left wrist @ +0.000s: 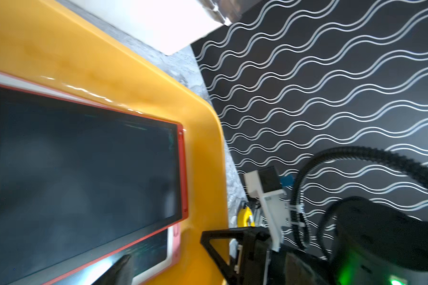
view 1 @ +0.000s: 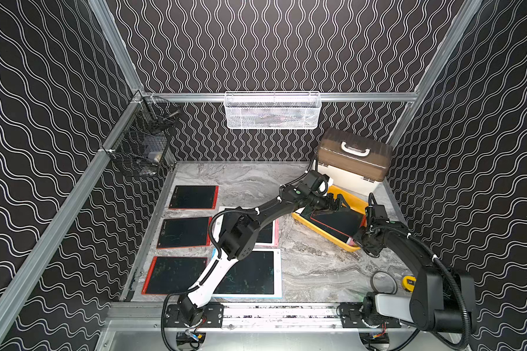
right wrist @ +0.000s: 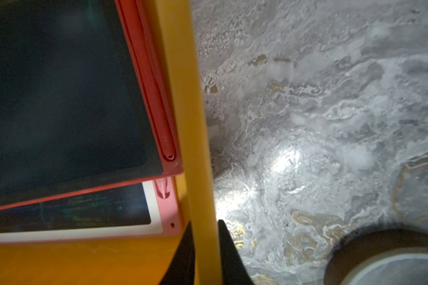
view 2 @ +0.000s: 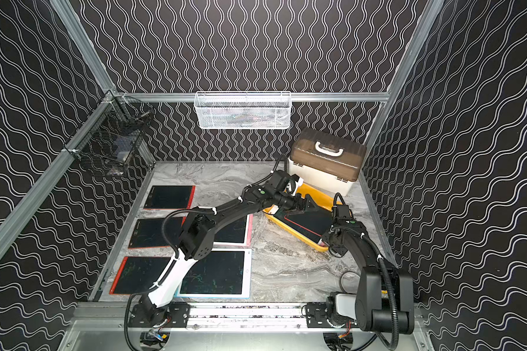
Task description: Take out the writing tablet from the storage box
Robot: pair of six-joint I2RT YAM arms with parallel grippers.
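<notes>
In the yellow storage box (view 1: pixel 332 235), a red-edged writing tablet (left wrist: pixel 90 166) overlaps a pink-edged tablet (right wrist: pixel 168 213) with a white frame. My left gripper (view 2: pixel 304 207) stands open above the box's left part; its blurred fingers (left wrist: pixel 121 273) are wide apart at the bottom of the left wrist view, with no tablet gripped. At the right end of the box, my right gripper is part open over the box's yellow rim, one of its fingers (right wrist: pixel 183 261) on either side. The right arm hides that end in the top views.
Several tablets, including a white-framed one (view 1: pixel 249 275), lie on the left of the table. A lidded brown-and-white case (view 1: pixel 354 158) stands just behind the box. A ring-shaped object (view 1: pixel 383 282) and yellow tape measure (view 1: pixel 408 283) lie near the right arm's base.
</notes>
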